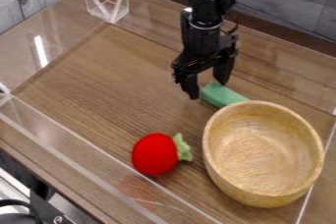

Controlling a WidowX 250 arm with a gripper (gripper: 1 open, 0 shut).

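Observation:
My black gripper (202,79) hangs open above the upper middle of the table in the camera view, coming down from the top. Its right side is close to the left end of a green block (221,96); whether they touch I cannot tell. Below the block stands a large pale yellow bowl (262,179), and at the lower middle lies a red strawberry or tomato-like item (155,154) with a green top.
A clear plastic V-shaped piece (108,2) stands at the top left. The left and middle of the wooden table (85,90) are otherwise clear. A dark round object sits at the bottom-left corner, partly out of view.

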